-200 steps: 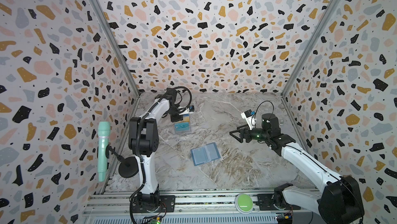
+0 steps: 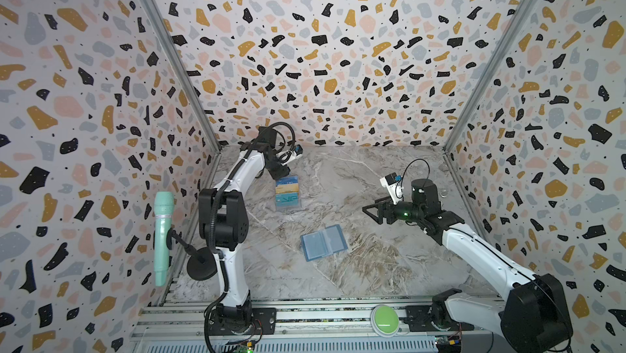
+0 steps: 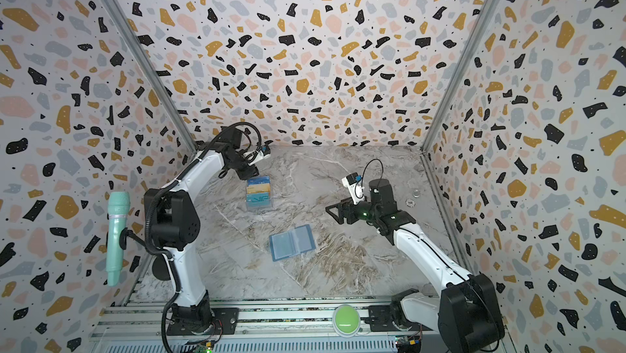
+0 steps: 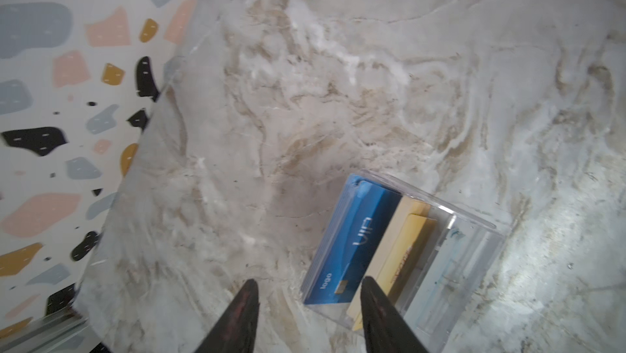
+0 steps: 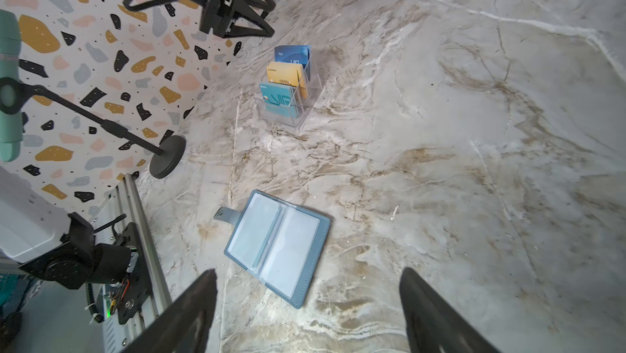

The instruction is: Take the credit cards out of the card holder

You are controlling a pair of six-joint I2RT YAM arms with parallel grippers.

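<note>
The clear stepped card stand (image 5: 293,120) sits at the back left, holding a blue card (image 5: 291,54), a yellow card (image 5: 285,74) and a teal card (image 5: 277,95) in separate slots. From above, the blue card (image 4: 355,248) lies against the stand's back wall, beside the yellow one. Just behind and above the stand hangs my left gripper, its fingers apart and no card seen between them. A light blue open wallet (image 5: 303,271) with clear pockets lies flat on the table. My right gripper is open and empty, right of the wallet.
At the left edge stands a mint microphone (image 2: 163,222) on a round black base (image 2: 201,265). A small round clear object (image 3: 410,202) lies at the far right. The table's back middle is clear.
My left gripper has lifted and drawn back from the card stand, uncovering the blue card and more of the yellow one. The right arm and the wallet have stayed put.
</note>
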